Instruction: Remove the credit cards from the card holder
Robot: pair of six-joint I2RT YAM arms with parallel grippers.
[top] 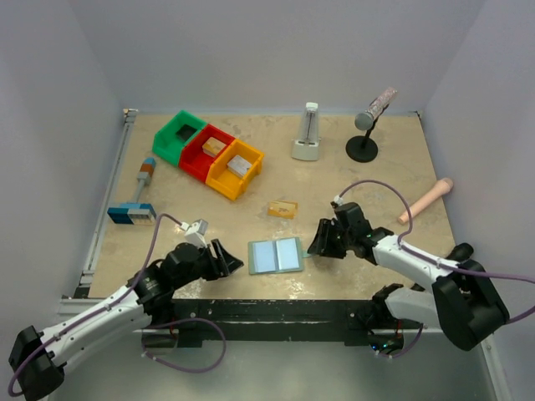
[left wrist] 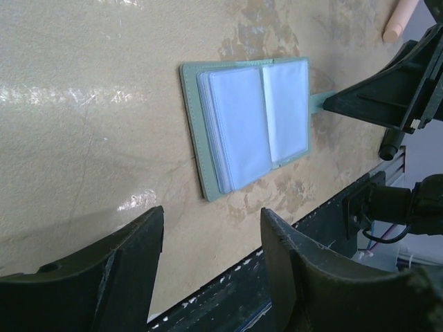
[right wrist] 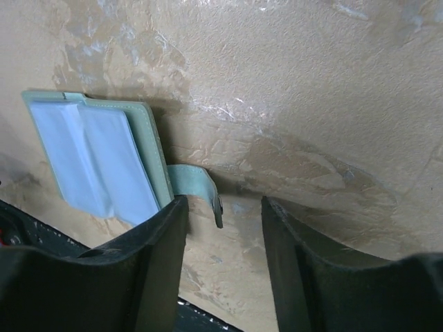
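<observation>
The card holder (top: 276,256) lies spread flat near the front middle of the table, green-edged with pale, whitish-blue inner sleeves (left wrist: 239,128). A short green strap (right wrist: 195,181) sticks out from its right side. My right gripper is low beside that side, fingers apart; the strap's end reaches into the gap between them without being clamped. My left gripper is to the left of the holder, its fingers apart and nothing between them. Single cards cannot be made out among the sleeves.
Green, red and orange bins (top: 206,152) stand at the back left. A small yellow packet (top: 282,209) lies behind the holder. A white device (top: 307,134), a black stand (top: 362,149) and a pink roller (top: 426,200) occupy the back and right. Bare table surrounds the holder.
</observation>
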